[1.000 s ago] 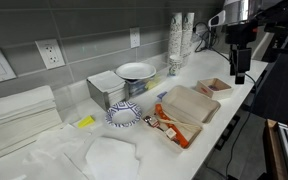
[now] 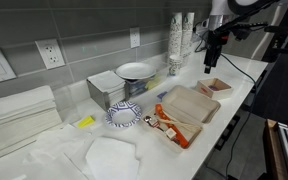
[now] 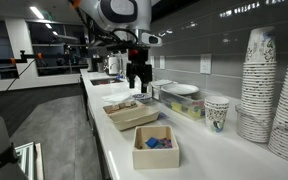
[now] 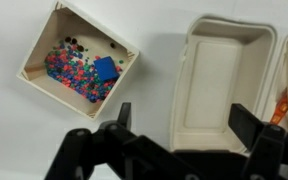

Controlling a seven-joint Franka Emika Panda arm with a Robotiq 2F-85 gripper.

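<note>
In the wrist view my gripper is open, its two dark fingers wide apart with white counter and part of an empty beige tray visible between them. It hangs above the counter, between a square cream box and an empty beige tray. Inside the box lie many small coloured beads and a blue block. From the side, the gripper is well clear of the box and the tray, touching neither.
Beside the empty tray is a second tray with wooden and orange-handled tools. Stacked cups stand along the wall. A white bowl, a patterned bowl and paper towels occupy the counter. Bare counter shows around the box.
Across the frames, the arm has swung left in exterior view 1, bringing the gripper from the counter's right side to near the cream box. The objects on the counter have stayed put.
</note>
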